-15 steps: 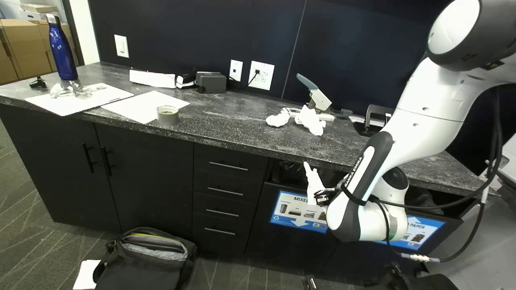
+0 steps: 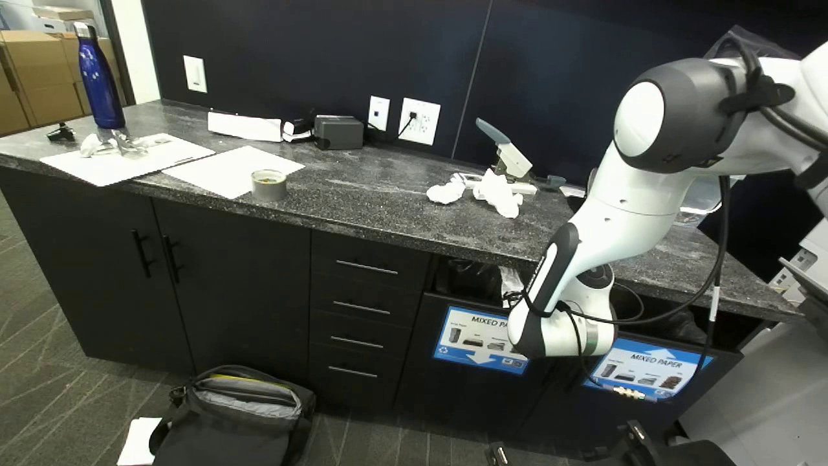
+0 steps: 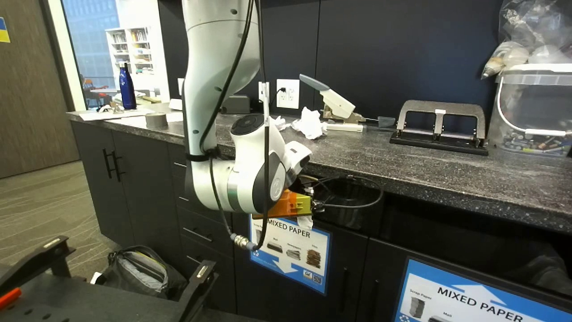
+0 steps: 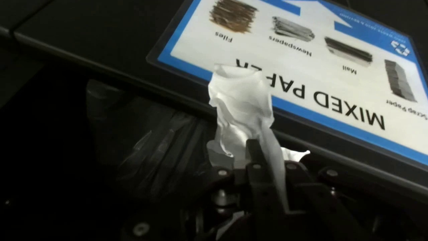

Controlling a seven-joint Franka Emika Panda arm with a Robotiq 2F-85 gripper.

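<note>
My gripper is shut on a crumpled white paper (image 4: 240, 96), which sticks out past the fingertips in the wrist view. Below the counter is a dark bin opening with a clear plastic liner (image 4: 156, 140); the gripper is close to its front edge, the paper overlapping that edge in view. From exterior view 1, a bit of the paper (image 2: 510, 278) shows at the opening's right side, with the gripper mostly behind the arm. A "MIXED PAPER" sign (image 2: 481, 339) is fixed to the front below. How deep the paper sits cannot be told.
Two more crumpled papers (image 2: 497, 193) lie on the counter (image 2: 372, 206) by a stapler (image 2: 512, 159). A hole punch (image 3: 439, 126) and a clear bucket (image 3: 531, 118) stand to the right. The counter's front edge overhangs the opening. A bag (image 2: 233, 419) lies on the floor.
In exterior view 1 the wrist has moved left and up, closer to the left bin opening. The paper, earlier in front of the sign's upper corner, is now mostly hidden at the opening.
</note>
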